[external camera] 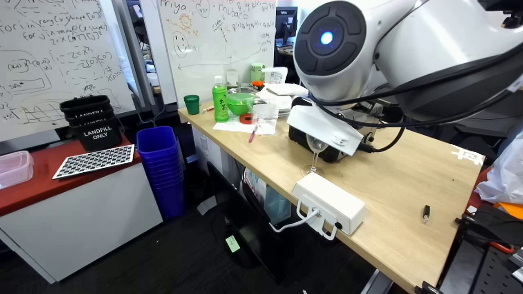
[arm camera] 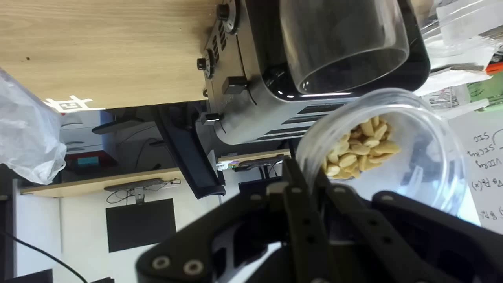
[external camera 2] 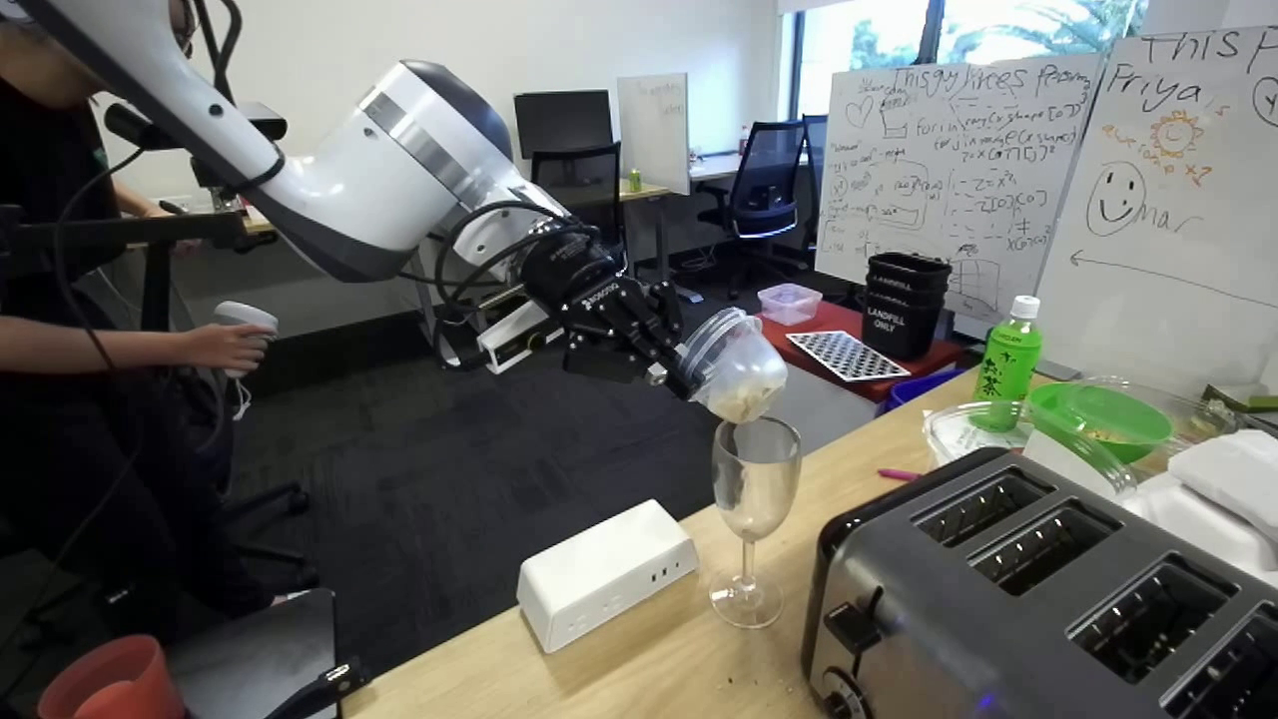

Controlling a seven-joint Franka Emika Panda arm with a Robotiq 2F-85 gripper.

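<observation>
My gripper (external camera 2: 685, 381) is shut on the rim of a clear plastic cup (external camera 2: 749, 369), which is tilted over toward a wine glass (external camera 2: 757, 479). Pale peanuts (arm camera: 360, 151) lie gathered along the cup's lower side in the wrist view. The glass stands upright on the table, and no nuts can be made out inside it. In exterior view 2 the cup's bottom is close above the glass's rim. The arm hides the cup and most of the glass bowl in exterior view 1.
A black and steel toaster (external camera 2: 1018, 599) stands close beside the glass. The white power box (external camera 2: 605, 575) sits on its other side, at the table's edge. A green bottle (external camera: 220, 100) and a green bowl (external camera: 239, 103) are farther back. In exterior view 1 the table's right part is clear except for a small dark object and some white tape.
</observation>
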